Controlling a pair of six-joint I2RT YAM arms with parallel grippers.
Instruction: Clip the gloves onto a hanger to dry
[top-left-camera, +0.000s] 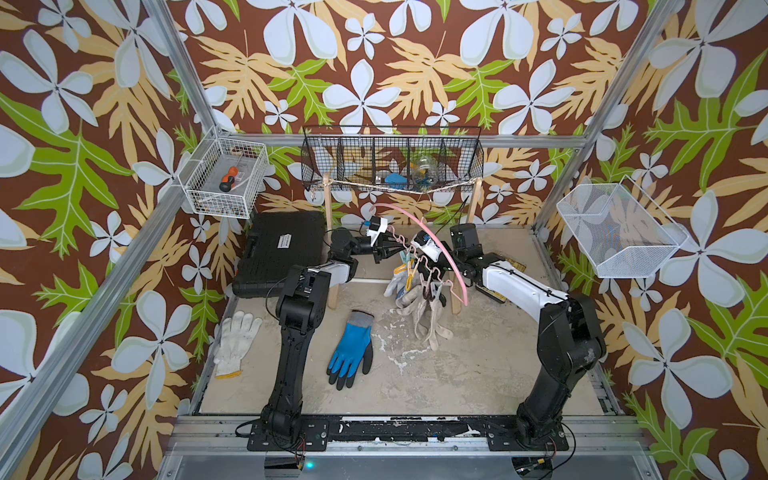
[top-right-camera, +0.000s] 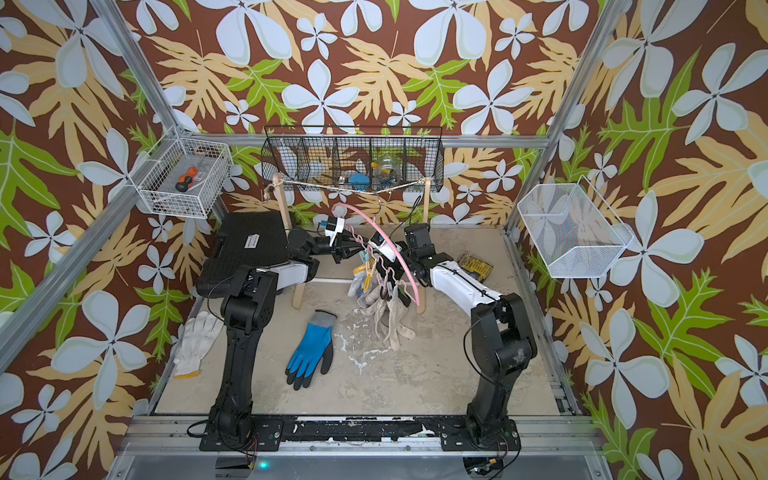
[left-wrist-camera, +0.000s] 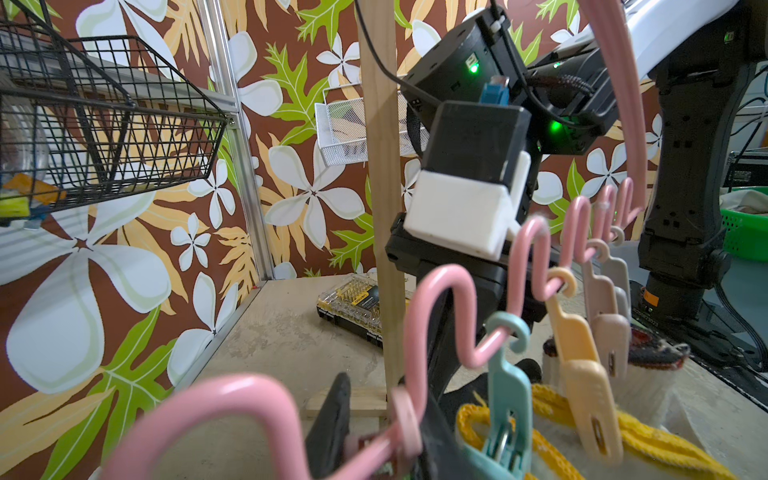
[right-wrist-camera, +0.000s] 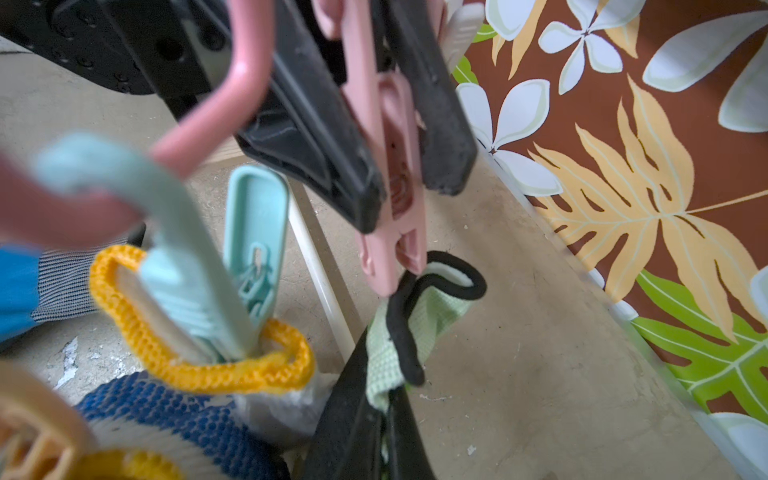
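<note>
The pink hanger (top-left-camera: 412, 214) is up between my arms, with several clips and gloves hanging from it. My left gripper is shut on a pink clip (right-wrist-camera: 392, 160), one finger on each side. Just below the clip's mouth, my right gripper is shut on a pale green glove (right-wrist-camera: 436, 324) by its black-edged cuff. The cuff's edge touches the clip's tip; whether it is pinched there I cannot tell. A teal clip (right-wrist-camera: 260, 224) grips a yellow-cuffed glove (right-wrist-camera: 176, 432). Lying on the table are a blue glove (top-left-camera: 349, 352) and a white glove (top-left-camera: 236, 340).
A black case (top-left-camera: 280, 252) lies at the left. Wooden posts (left-wrist-camera: 384, 200) hold up a rope behind the hanger. A yellow-lidded box (top-right-camera: 473, 265) sits behind my right arm. The table's front right is clear.
</note>
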